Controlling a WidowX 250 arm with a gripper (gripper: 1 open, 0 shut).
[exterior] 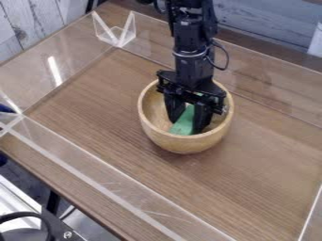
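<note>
A wooden bowl (176,139) stands on the table (113,169) near the middle of the camera view, with a green object (184,120) inside it. My black gripper (191,104) is down inside the bowl, over and against the green object. Its fingers are dark and crowded against the bowl, partly hiding the green object, so I cannot make out how the fingers stand or whether they grip it.
A clear plastic corner piece sits at the back left. A white object is at the far right edge. The table is clear in front of and to the right of the bowl.
</note>
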